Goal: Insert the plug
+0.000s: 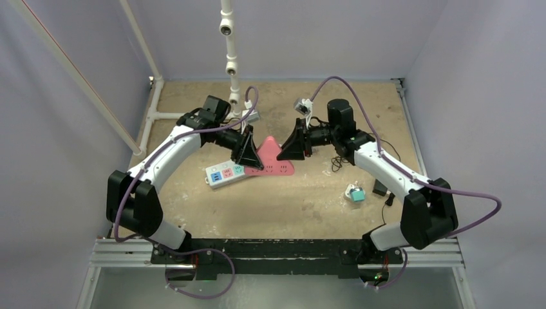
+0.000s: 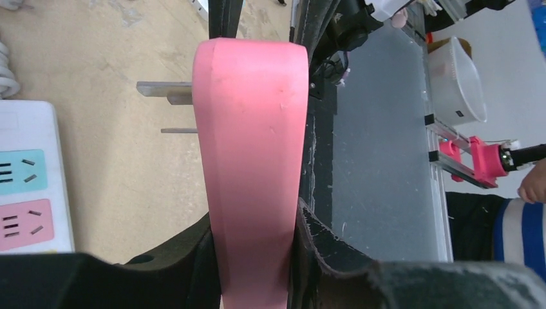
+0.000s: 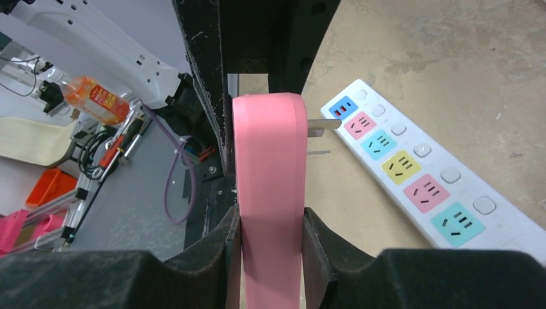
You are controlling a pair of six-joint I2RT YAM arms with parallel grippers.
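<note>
A pink triangular plug adapter (image 1: 273,164) is held in the air between both grippers, its metal prongs (image 3: 322,125) sticking out from one side. My left gripper (image 1: 251,161) is shut on it, as the left wrist view (image 2: 257,244) shows. My right gripper (image 1: 288,154) is on the other side, with the pink body (image 3: 270,180) between its fingers; whether they grip it is unclear. The white power strip (image 1: 222,177), with coloured sockets, lies on the table below and to the left.
A small white and teal object (image 1: 355,194), dark adapters and cables (image 1: 380,188) lie on the right of the table. A white pipe frame (image 1: 154,109) borders the back left. The front middle of the table is clear.
</note>
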